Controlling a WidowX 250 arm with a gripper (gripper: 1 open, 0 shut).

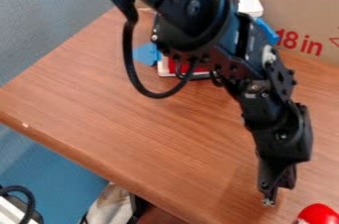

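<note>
The black arm reaches down over the wooden table [119, 129] from the top of the view. Its gripper [273, 190] points down near the table's right front, just left of a red rounded object [318, 215] cut off by the bottom right corner. Whether the fingers are open or shut is hard to tell.
Behind the arm, a red and white item [172, 67] with blue pieces [149, 56] is partly hidden. A cardboard box [304, 5] stands at the back right. The left and middle of the table are clear; its edge drops to a blue floor area.
</note>
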